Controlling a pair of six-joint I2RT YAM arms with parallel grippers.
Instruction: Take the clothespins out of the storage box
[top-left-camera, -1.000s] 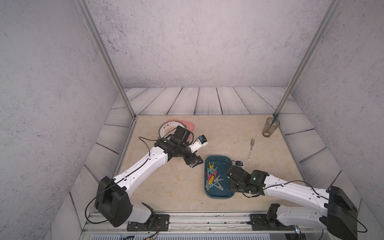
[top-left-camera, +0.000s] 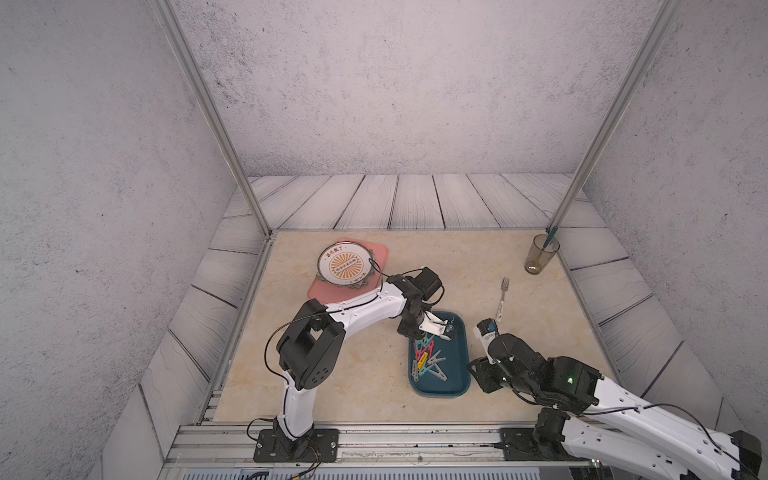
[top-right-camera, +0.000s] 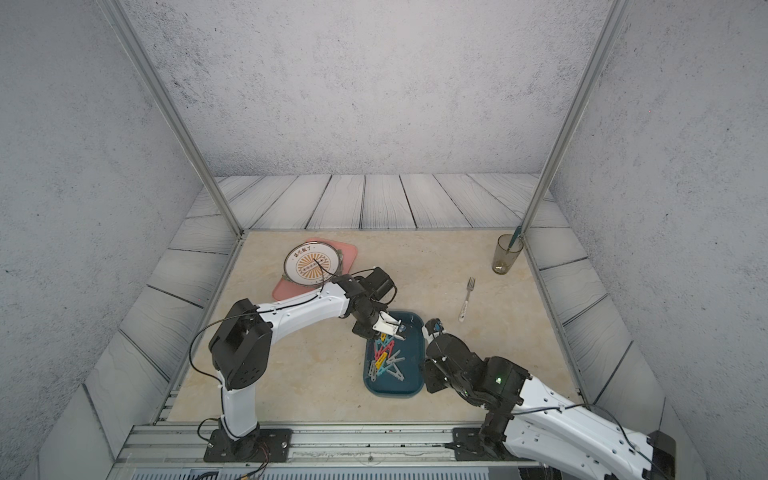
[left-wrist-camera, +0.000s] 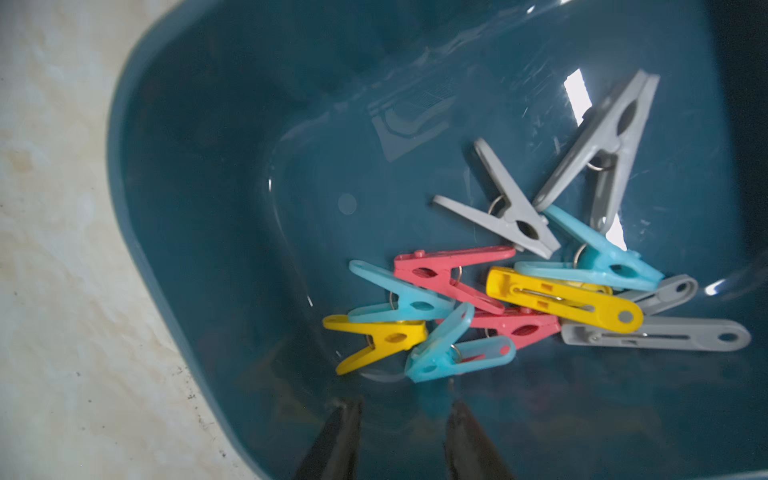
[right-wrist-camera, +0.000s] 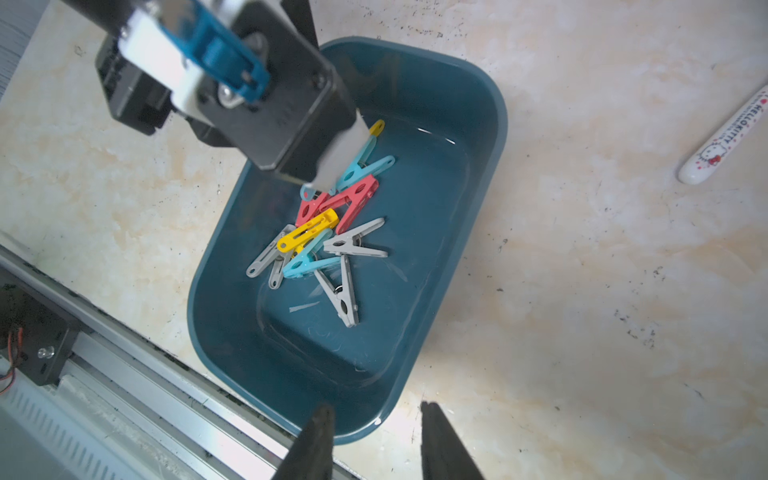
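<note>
The dark teal storage box (top-left-camera: 453, 376) holds several clothespins: red ones (left-wrist-camera: 448, 264), yellow ones (left-wrist-camera: 560, 300), light blue ones (left-wrist-camera: 408, 300) and grey ones (left-wrist-camera: 600, 148). My left gripper hangs over the box, its blurred fingertips apart, open above bare box floor below the clothespins in that wrist view. My right gripper is just beside the box's right side, fingers apart with nothing between them, clear of the clothespins.
A plate (top-left-camera: 344, 262) sits on a pink board (top-left-camera: 372, 249) at back left. A fork (top-left-camera: 501, 297) lies right of the box, and a glass (top-left-camera: 541, 257) with a utensil stands at back right. The front-left table is clear.
My left arm has swung rightward from beside the plate to over the box. My right arm has drawn back to the right, away from above the box's edge.
</note>
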